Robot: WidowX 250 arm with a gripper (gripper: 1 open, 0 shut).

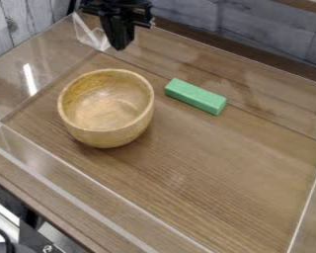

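Note:
A wooden bowl [106, 107], empty as far as shows, sits on the left of the brown wood table. A green block [197, 95] lies right of it. My dark gripper [118, 40] is at the top of the view, above and behind the bowl, clear of it. Its fingertips are small and blurred, so I cannot tell how far apart they are or whether anything is between them.
The right and front of the table are clear. The table's edges show at the far left and at the top right. Some dark cables lie beyond the lower left edge.

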